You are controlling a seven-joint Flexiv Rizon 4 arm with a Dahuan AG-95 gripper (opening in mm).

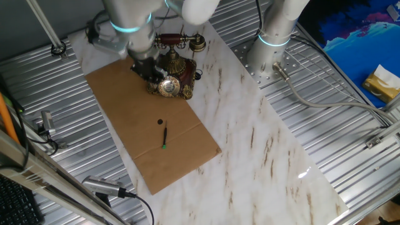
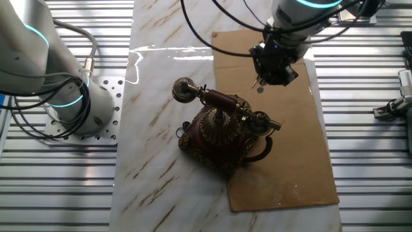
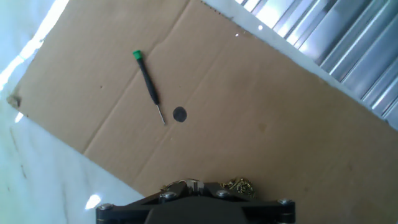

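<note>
An ornate dark-red and gold rotary telephone (image 1: 178,72) stands at the cardboard's edge, its handset (image 2: 222,101) lying across the cradle. In exterior view 1 my gripper (image 1: 156,76) overlaps the dial side of the phone; contact cannot be judged. Exterior view 2 has the gripper (image 2: 278,76) above the cardboard, to the phone's side. The wrist view shows the gripper with its fingers together, nothing visible between them, and bits of gold trim (image 3: 239,185) behind. A black screwdriver with a green end (image 3: 148,79) lies beside a small dark disc (image 3: 180,114).
The flat brown cardboard (image 1: 125,112) rests on a marbled white board (image 1: 250,150), much of which is bare. Ribbed metal surfaces flank it. A tissue box (image 1: 382,84) is at the far right, and a camera-like device (image 1: 103,186) sits near the lower left.
</note>
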